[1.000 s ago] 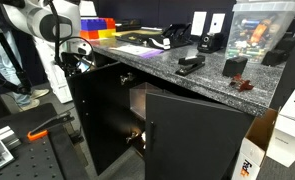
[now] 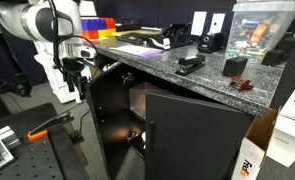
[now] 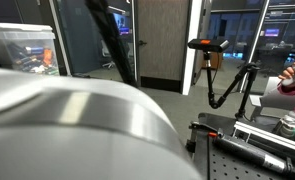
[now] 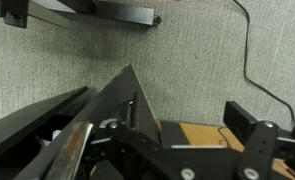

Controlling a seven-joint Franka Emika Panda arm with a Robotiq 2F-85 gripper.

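Note:
A black cabinet under the grey counter has its left door [image 2: 109, 115] and right door [image 2: 192, 140] both standing ajar. Between them the dark inside shows a clear bin [image 2: 142, 100]. My gripper [image 2: 79, 78] hangs at the far left, close to the left door's outer edge. In the wrist view the gripper is open, its fingers far apart. A dark panel [image 4: 122, 95], apparently the left door, rises by the left finger; whether they touch cannot be told. Carpet shows in the gap.
On the counter [image 2: 137, 53] stand a stapler [image 2: 190, 65], a black block [image 2: 234, 67] and a clear tub [image 2: 260, 30]. An open cardboard box [image 2: 255, 150] is at the right. A dark table [image 2: 42, 150] fills the lower left; a cable [image 4: 247, 60] lies on the carpet.
The left door's outer edge has shifted to the right, and the door looks narrower in exterior view 1. My arm has changed pose, its gripper moving right and slightly down with that edge.

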